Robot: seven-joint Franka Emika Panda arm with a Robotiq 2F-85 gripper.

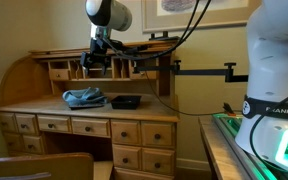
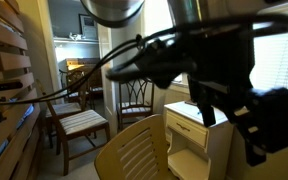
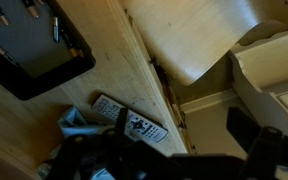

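In exterior view 1 my gripper hangs in the air over the wooden desk, its fingers apart. The wrist view shows the open gripper from above, with only open space between its fingers. A blue-grey cloth lies crumpled on the desk top; part of the cloth shows in the wrist view. Beside it is a pale, long object with dark marks, close to the desk edge. To the right of the cloth stands a black tray, and pen-like items lie in the tray.
The desk has cubbyholes at its back and drawers in front. A chair back stands before it. Exterior view 2 shows another chair and a white cabinet near the arm.
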